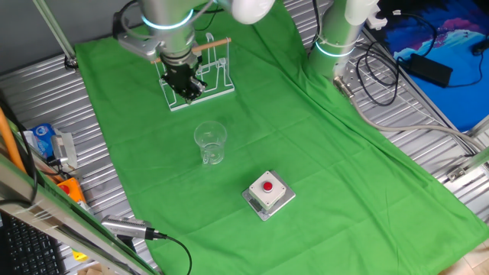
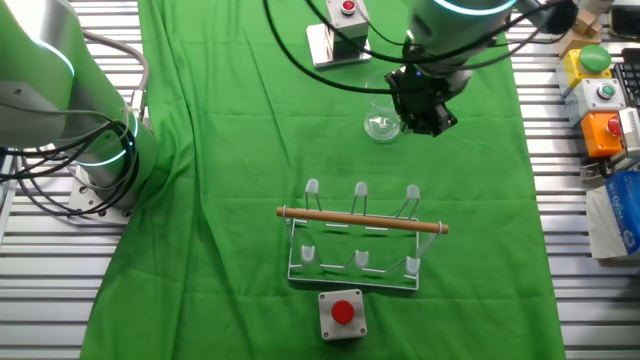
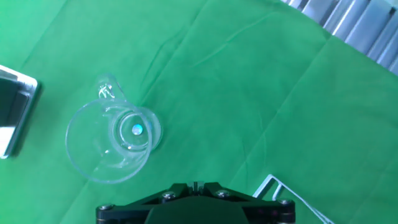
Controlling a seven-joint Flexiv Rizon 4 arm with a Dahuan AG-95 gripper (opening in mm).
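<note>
A clear glass mug (image 1: 211, 143) stands on the green cloth, its handle toward the front in exterior view 1. In the wrist view the mug (image 3: 99, 168) is left of centre, mouth toward the camera. My gripper (image 1: 194, 93) is above the cloth, behind the mug and in front of part of the rack. Its black fingertips (image 3: 180, 189) meet at the bottom of the wrist view, with nothing seen between them. Exterior view 2 has the gripper (image 2: 434, 124) overlapping the view of the mug (image 2: 382, 127), but the wrist view shows them apart.
A white wire rack (image 2: 350, 283) with a wooden bar (image 2: 350, 217) stands near the mug. One red-button box (image 1: 267, 192) sits on a metal plate; another red-button box (image 2: 342, 314) lies beyond the rack. My arm's base (image 1: 336, 46) rises at the right. Cloth around the mug is clear.
</note>
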